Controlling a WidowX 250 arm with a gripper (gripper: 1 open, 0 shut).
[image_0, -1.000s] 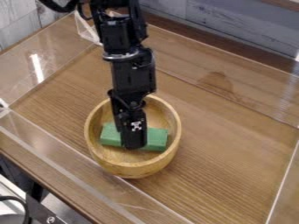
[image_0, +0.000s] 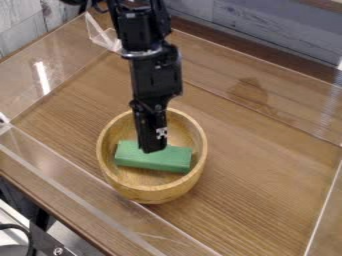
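A green block (image_0: 154, 160) lies inside a round tan wooden bowl (image_0: 119, 178) on the wooden table. The black arm reaches down from the top of the view, and its gripper (image_0: 151, 137) hangs over the bowl, just above the back part of the block. The fingers appear close together, and I see nothing held between them.
The wooden tabletop (image_0: 267, 190) is clear to the right and behind the bowl. A pale wall runs along the back. A black cable (image_0: 14, 228) lies at the lower left, beyond the table's edge.
The gripper has risen from down in the bowl to higher above the block, uncovering more of it. The block and bowl look unmoved.
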